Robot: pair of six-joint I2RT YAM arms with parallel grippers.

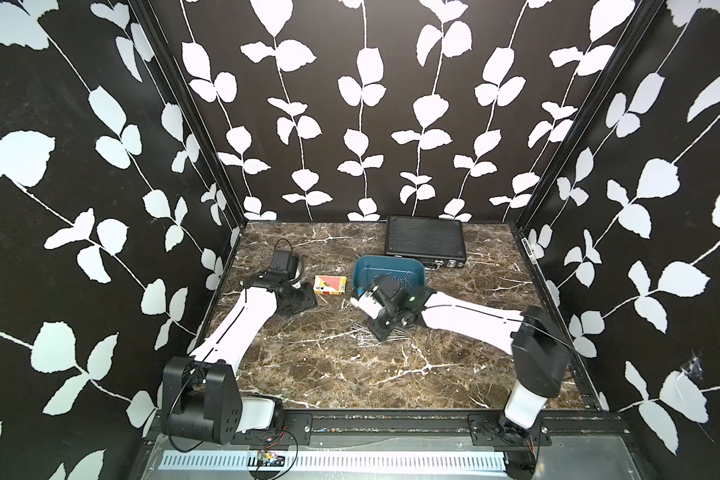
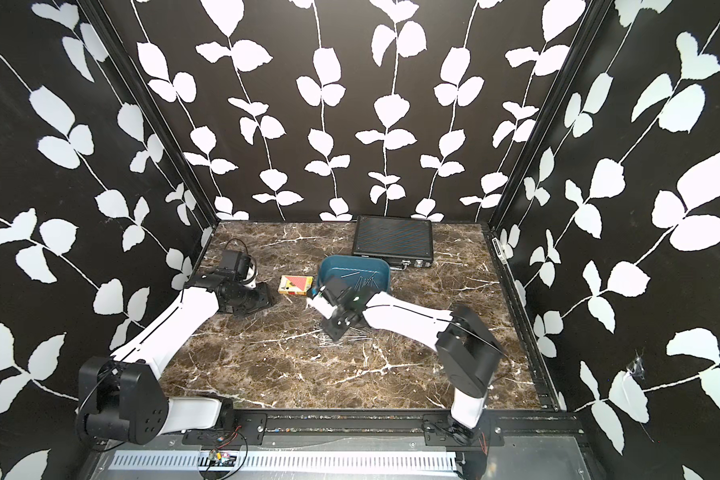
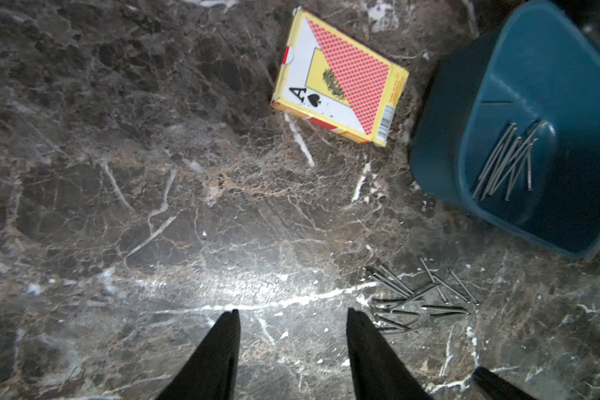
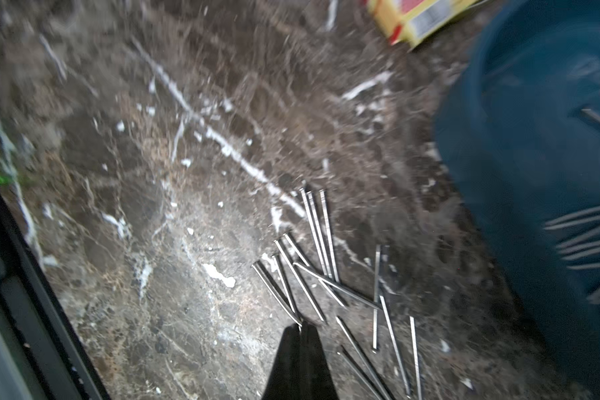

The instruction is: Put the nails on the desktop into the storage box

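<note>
Several thin metal nails (image 4: 326, 283) lie in a loose pile on the marble desktop, seen in both wrist views. The blue storage box (image 3: 470, 143) has several nails (image 3: 506, 160) on its floor. In the right wrist view my right gripper is shut, its tips overlapping the near end of one nail; no nail clearly shows between them. In the top left view its arm covers the box's front edge and part of the pile. My left gripper is open and empty, left of the pile and away from it.
A playing-card box (image 3: 340, 76) sits left of the storage box. A black case (image 1: 425, 237) lies behind it near the back wall. The front of the desktop and its right side are bare.
</note>
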